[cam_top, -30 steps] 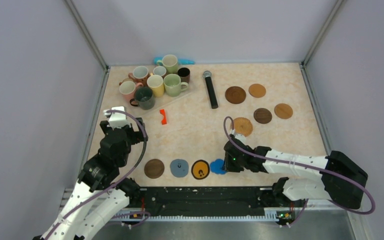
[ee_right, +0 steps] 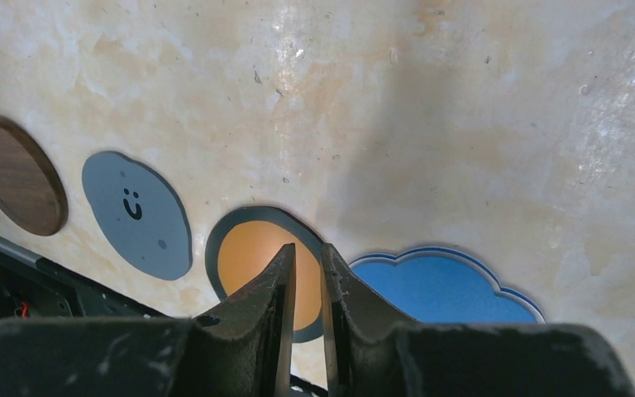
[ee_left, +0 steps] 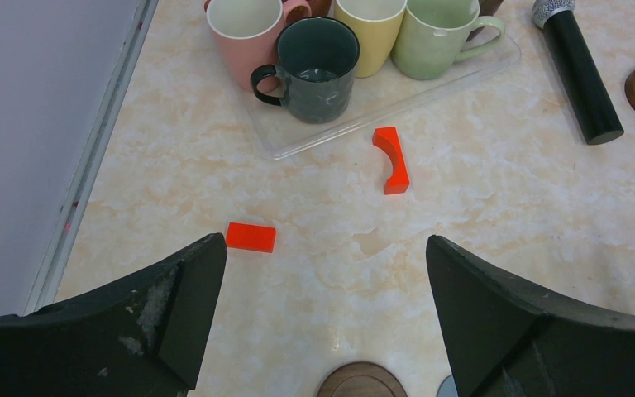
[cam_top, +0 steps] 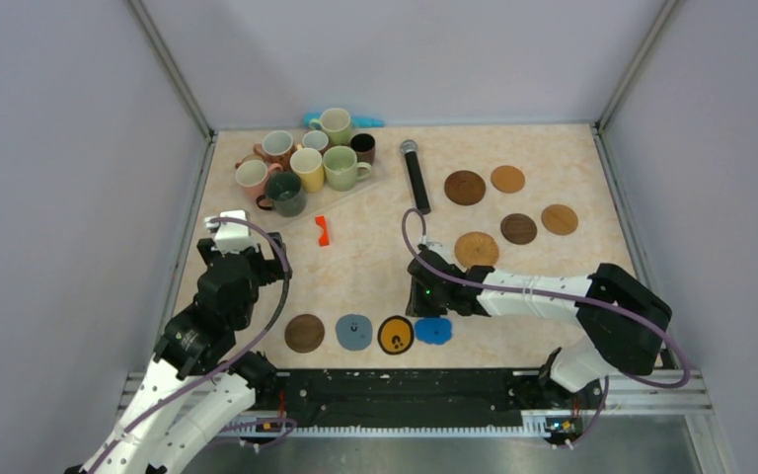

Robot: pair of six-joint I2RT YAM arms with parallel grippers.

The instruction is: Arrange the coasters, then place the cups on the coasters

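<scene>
Several cups stand together on a clear tray at the back left, among them a dark green cup (cam_top: 284,194), a yellow cup (cam_top: 307,171) and a light green cup (cam_top: 345,169). Along the front edge lie a brown coaster (cam_top: 304,334), a grey coaster (cam_top: 353,332), an orange coaster with a black rim (cam_top: 396,337) and a blue cloud coaster (cam_top: 433,331). My left gripper is open and empty, in front of the cups. Above the orange and blue coasters, my right gripper is shut; only a narrow gap shows, with nothing visible in it.
A black microphone (cam_top: 416,180) lies at the back middle. Red blocks sit near the left gripper, one arched (ee_left: 394,162) and one rectangular (ee_left: 250,237). Several wooden coasters, one ridged (cam_top: 477,250), spread over the right side. The table's middle is bare.
My right arm has moved left and slightly back, from over the blue coaster's right side to just behind the blue coaster. The left arm, cups and coasters have stayed put.
</scene>
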